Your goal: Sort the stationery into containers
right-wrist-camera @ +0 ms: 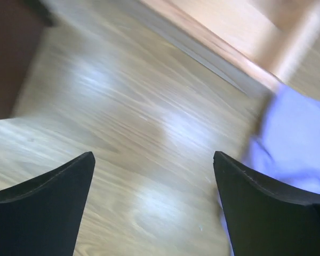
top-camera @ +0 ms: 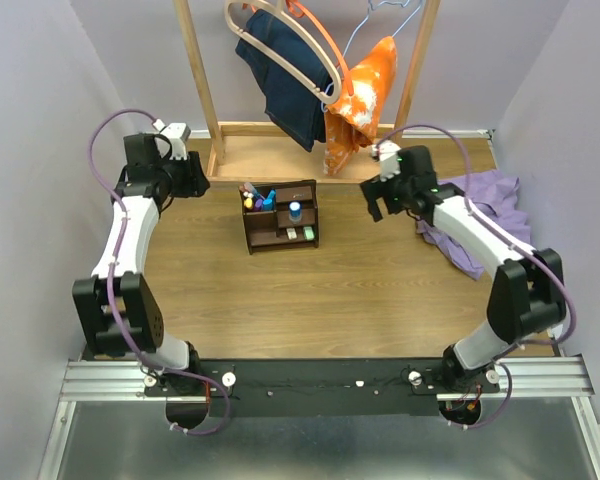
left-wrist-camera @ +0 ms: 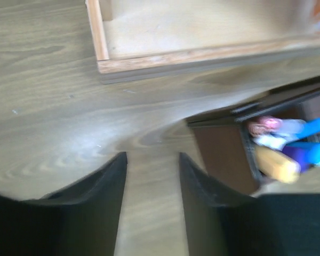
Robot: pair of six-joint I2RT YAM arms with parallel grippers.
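A dark brown compartmented organizer (top-camera: 280, 240) sits mid-table in the top view, holding markers and pens (left-wrist-camera: 277, 160) in its left compartment, a blue-lidded jar (top-camera: 295, 212) and small pale items (top-camera: 308, 233) in the right ones. My left gripper (top-camera: 190, 175) is left of it, its fingers apart and empty in the left wrist view. My right gripper (top-camera: 380, 200) is right of the organizer, open and empty above bare wood.
A purple cloth (top-camera: 485, 215) lies at the right. A wooden rack (top-camera: 260, 160) with hanging garments stands behind the organizer. The front and middle of the table are otherwise clear.
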